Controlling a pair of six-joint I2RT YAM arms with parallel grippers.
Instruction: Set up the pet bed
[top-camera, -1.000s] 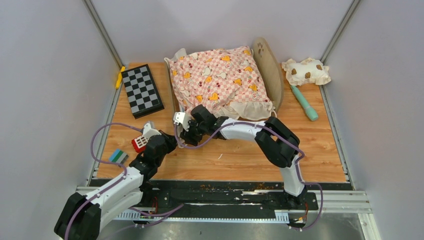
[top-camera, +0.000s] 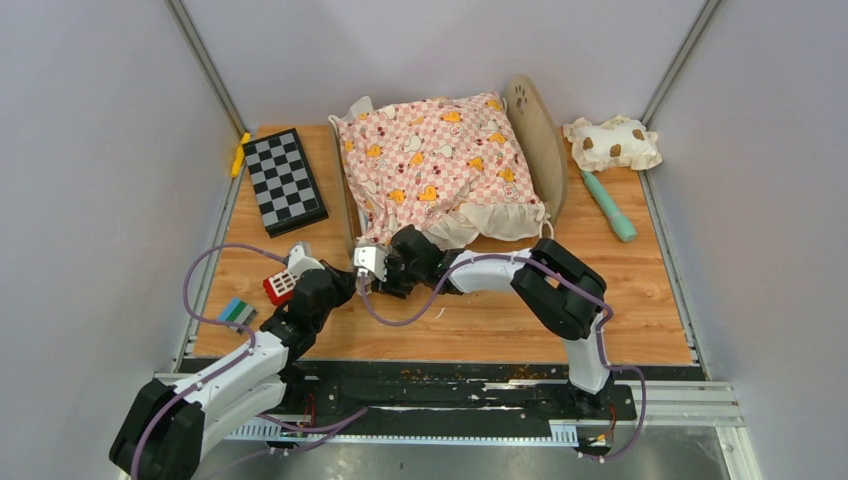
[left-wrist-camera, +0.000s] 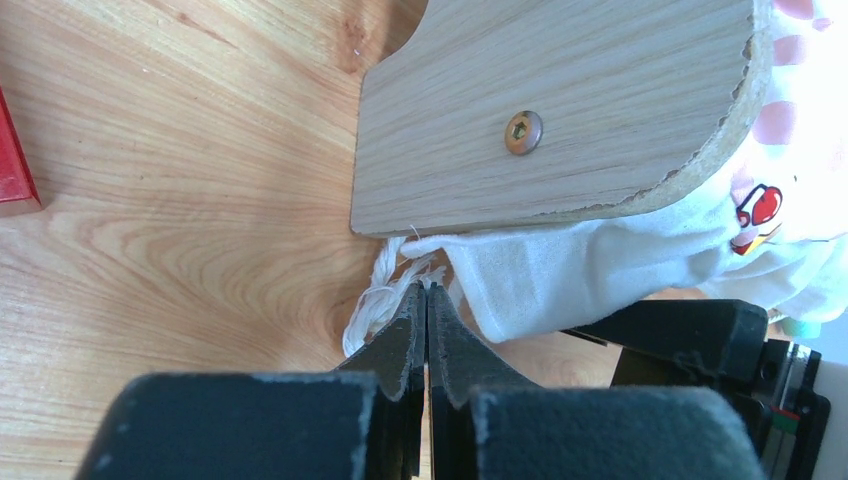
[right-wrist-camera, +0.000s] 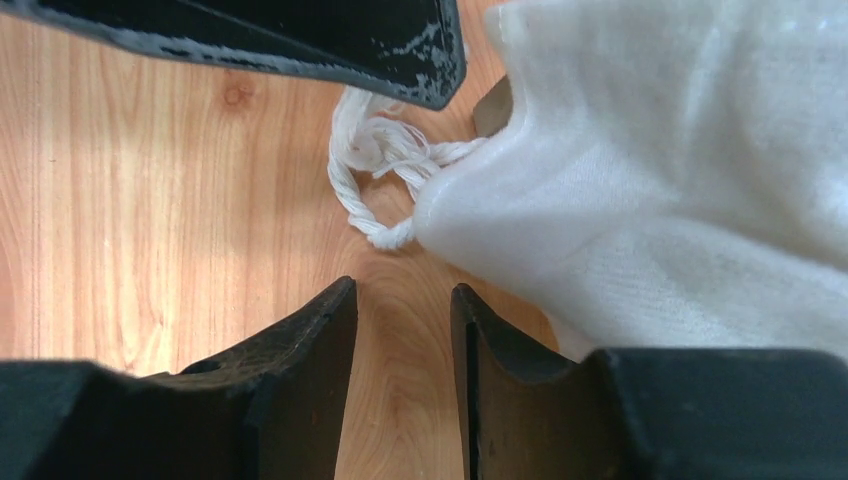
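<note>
The pet bed has a wooden frame with a curved end board (top-camera: 535, 140) on the right and a side panel (left-wrist-camera: 560, 110) near my left gripper. A pink checked cushion (top-camera: 430, 165) with a ruffle covers it. Below the panel hang a white cloth corner (left-wrist-camera: 570, 270) and a knotted white string (right-wrist-camera: 375, 150). My left gripper is shut beside the string; whether any strand is pinched cannot be told. Pointing at the string from the other side, my right gripper is partly open, bare wood showing between its fingertips.
A chessboard (top-camera: 285, 183), a red box (top-camera: 280, 288) and a striped block (top-camera: 237, 312) lie at the left. To the right are a small ruffled pillow (top-camera: 612, 144) and a green bottle (top-camera: 608, 207). The table's front right is clear.
My right gripper has shifted slightly toward the front of the table, near the bed's front left corner. The left arm has barely moved, and the bed stays put.
</note>
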